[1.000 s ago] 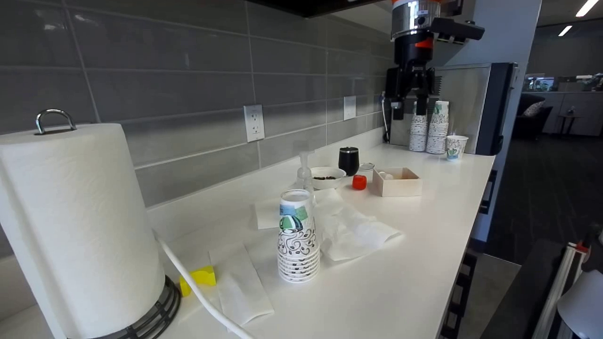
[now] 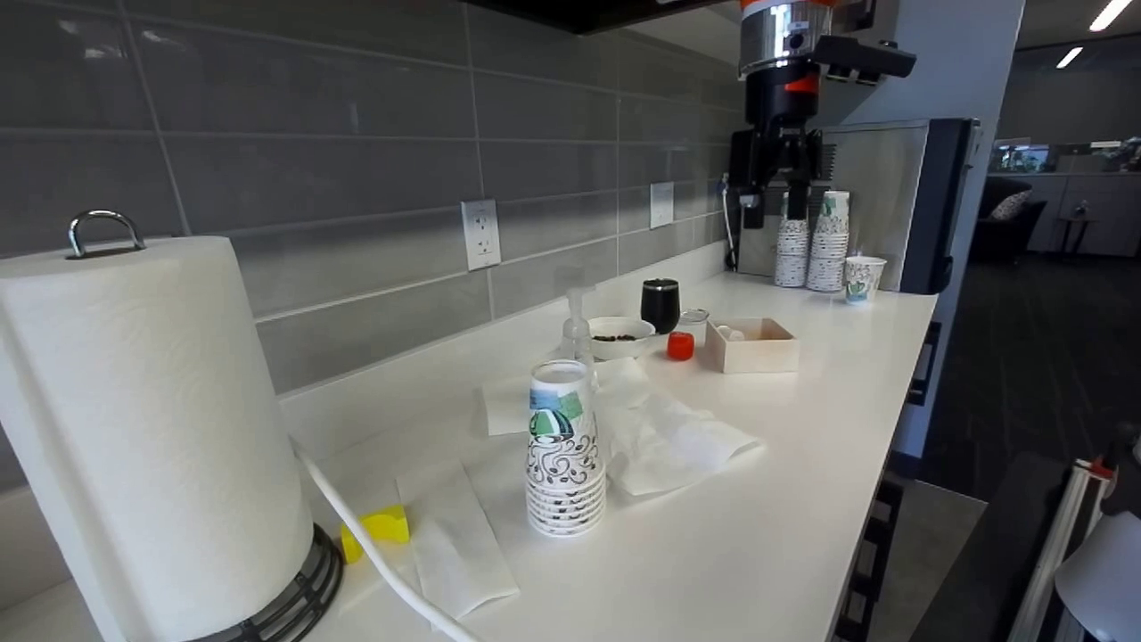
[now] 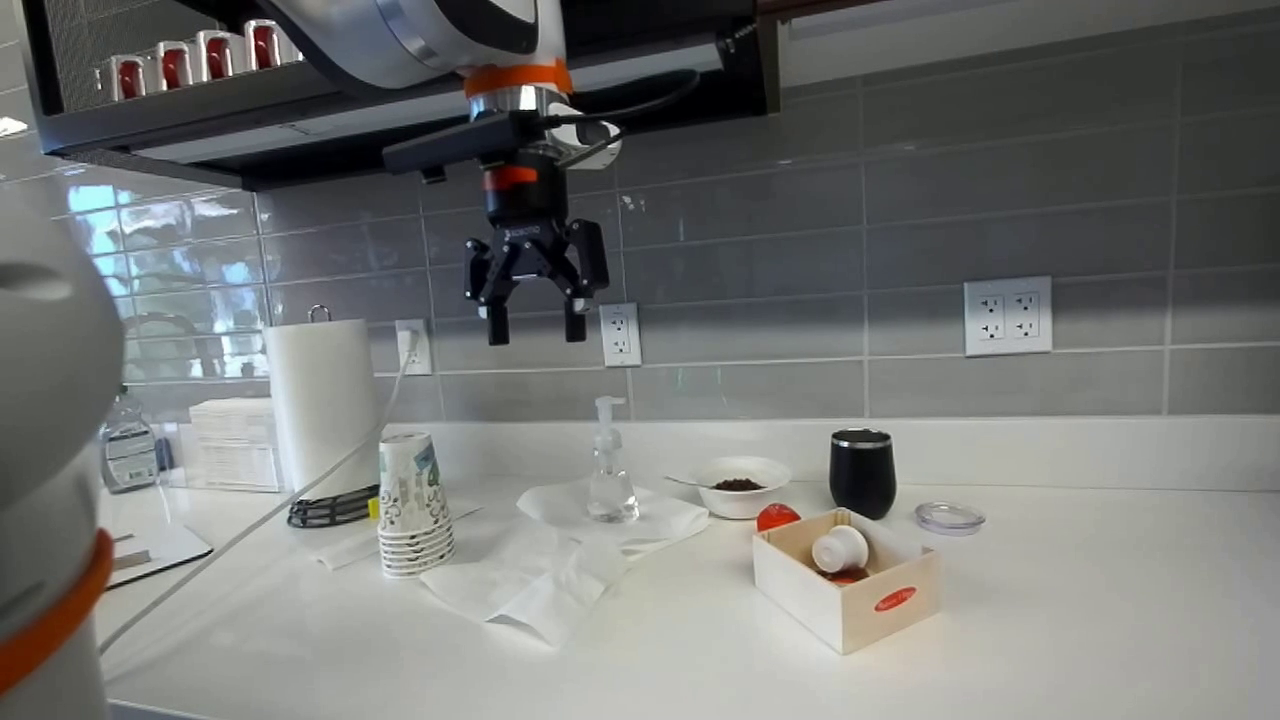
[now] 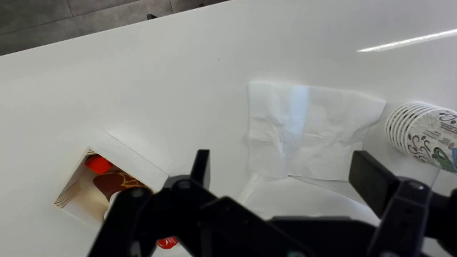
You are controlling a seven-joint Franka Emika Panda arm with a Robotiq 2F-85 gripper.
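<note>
High over the counter hangs my gripper (image 3: 536,330), pointing down, its fingers wide apart and nothing between them. Below it, crumpled white paper towels (image 3: 540,582) lie on the counter, and a clear pump bottle (image 3: 612,480) stands on one of them. A stack of patterned paper cups (image 3: 414,504) is upside down to the left. To the right sits a light wooden box (image 3: 858,606) holding a small white cup (image 3: 840,548) and other items, a red one (image 4: 98,163) among them. Another red object (image 2: 680,346) rests outside, close to the box.
A white bowl (image 3: 744,484) with dark contents and a black tumbler (image 3: 861,472) stand near the wall; a clear lid (image 3: 949,517) lies beside them. At left are a paper towel roll (image 2: 150,439) and a white cable (image 2: 369,546). The counter's front right is clear.
</note>
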